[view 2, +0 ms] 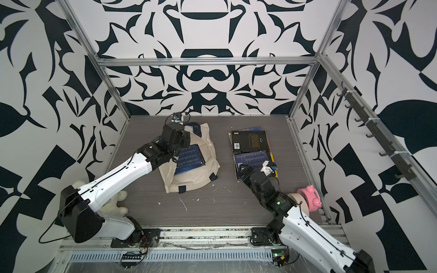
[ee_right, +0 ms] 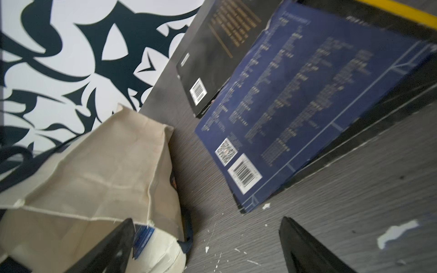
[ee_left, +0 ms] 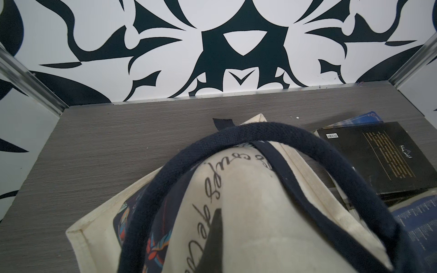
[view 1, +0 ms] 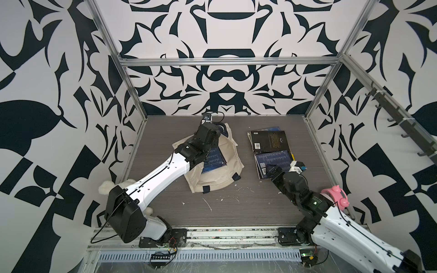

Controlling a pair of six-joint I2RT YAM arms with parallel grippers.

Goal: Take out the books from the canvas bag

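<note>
The cream canvas bag [view 1: 223, 177] lies left of centre with a blue book [view 1: 214, 161] inside. My left gripper [view 1: 210, 136] is over the bag's upper part; its fingers are hidden in the top views, and its wrist view shows the dark handle [ee_left: 245, 132] close up. Right of the bag lie a blue book [ee_right: 300, 91] and a black book [ee_right: 218, 41] on stacked books. My right gripper stands open near the blue book's front-left, between it and the bag, nothing between its fingers.
A pink object [view 2: 311, 198] sits at the right front edge, and a white plush thing [view 2: 113, 204] at the left front. Patterned walls and a rail with hooks [view 1: 387, 109] enclose the table. Bare table [view 1: 227, 209] shows in front of the bag.
</note>
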